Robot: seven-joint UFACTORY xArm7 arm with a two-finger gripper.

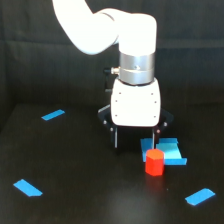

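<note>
A red block stands on the dark table right of centre, overlapping in view the front left part of a blue square with a paler middle. My white gripper points down with its two fingers spread wide and nothing visible between them. In view, its right finger lines up just above the red block, over the left part of the blue square. How far apart they are in depth I cannot tell.
Blue strips lie flat on the table: one at the far left, one at the near left and one at the near right. The middle front and the left of the table are clear.
</note>
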